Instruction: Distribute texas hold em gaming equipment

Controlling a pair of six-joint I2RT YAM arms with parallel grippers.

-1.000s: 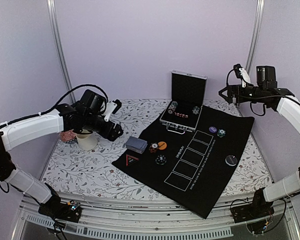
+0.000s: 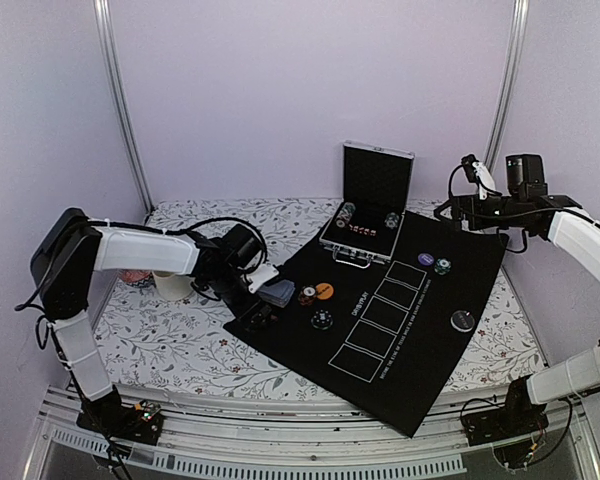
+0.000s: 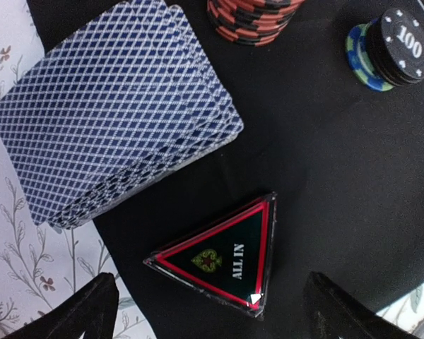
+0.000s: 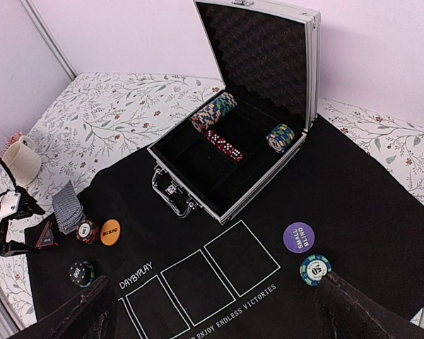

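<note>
A black triangular ALL IN marker with a red border (image 3: 222,260) lies flat near the left corner of the black mat. Above it my left gripper is open, one finger on either side of the marker and nothing held. A deck of blue-backed cards (image 3: 120,106) lies beside the marker, partly over the mat's edge. Red chips (image 4: 87,232), an orange BIG BLIND disc (image 4: 110,232) and black 100 chips (image 4: 81,273) sit nearby. The purple SMALL BLIND disc (image 4: 299,237) is on the far side. My right gripper (image 2: 450,212) hangs open over the mat's right part, empty.
An open silver case (image 2: 360,240) with chips and red dice stands at the back of the mat. A clear round item (image 2: 463,321) lies at the mat's right. A whitish cup (image 4: 21,162) stands behind the left arm.
My left gripper has come down and forward from over the patterned cloth to the ALL IN marker, hiding it from the top view. The right arm has lowered slightly.
</note>
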